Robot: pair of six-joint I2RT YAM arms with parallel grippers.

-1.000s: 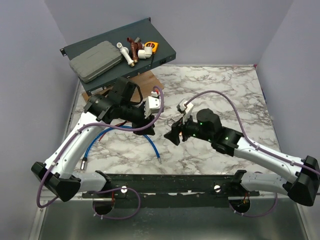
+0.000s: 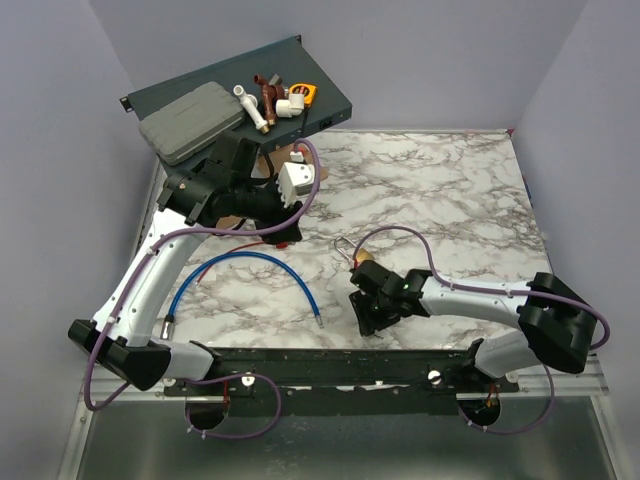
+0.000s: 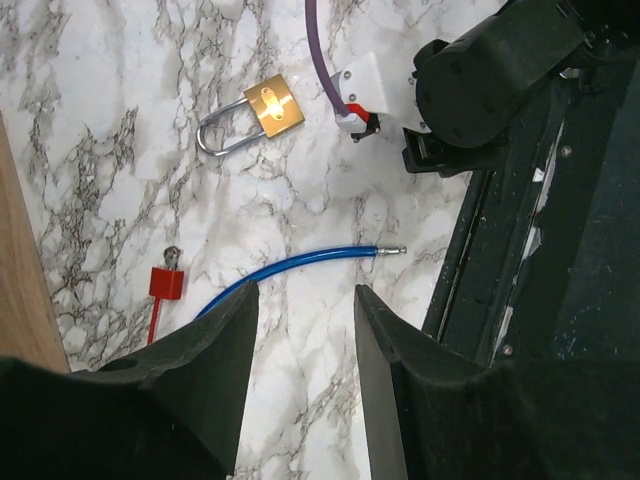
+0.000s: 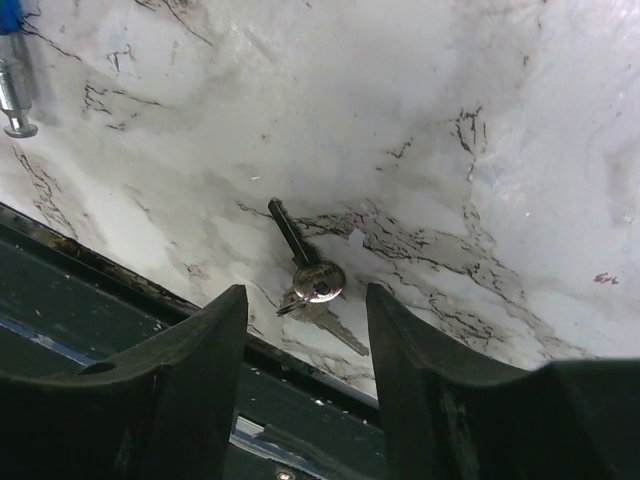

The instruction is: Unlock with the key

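Observation:
In the right wrist view a small ring of keys (image 4: 320,283) lies on the marble, one dark key pointing away and a silver key behind it. My right gripper is open above the keys, a finger on either side and a gap at each. The brass padlock (image 3: 273,105) rests on the marble in the left wrist view, its shackle pointing left. My left gripper is open, with nothing between its fingers. From the top view, the padlock (image 2: 364,256) is partly hidden by the right arm.
A blue hose (image 2: 250,256) curves over the left of the table. A red-tagged piece (image 3: 166,283) lies close to it. At the back left stands a dark shelf (image 2: 325,95) with a grey case (image 2: 192,122) and fittings. The table's right side (image 2: 460,190) is clear.
The right arm has come down towards the table's front edge, over the keys, with its fingers nearer together in the top view. The left gripper has shifted slightly towards the back left.

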